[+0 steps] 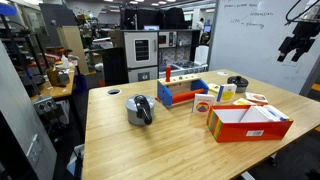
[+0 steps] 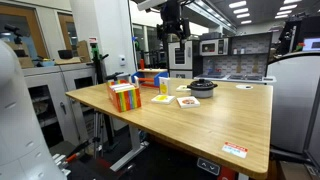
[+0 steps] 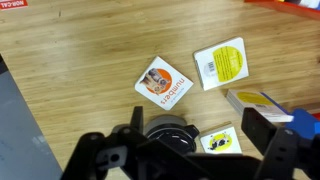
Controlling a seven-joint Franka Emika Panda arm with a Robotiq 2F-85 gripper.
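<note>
My gripper is open and nothing lies between its fingers; it hangs well above the wooden table, seen in exterior view 1 near the upper right. Below it in the wrist view lie a white card lettered "numbers" and a white card with a yellow circle. A dark round pot shows between the fingers' bases, partly hidden. To the right are a small upright box or book and another card, partly covered by the right finger.
Exterior view 1 shows a red-sided box holding several books or cards at the front right. A silver pot stands at the left, and a blue and red wooden rack at the back. Bare tabletop stretches across the front left.
</note>
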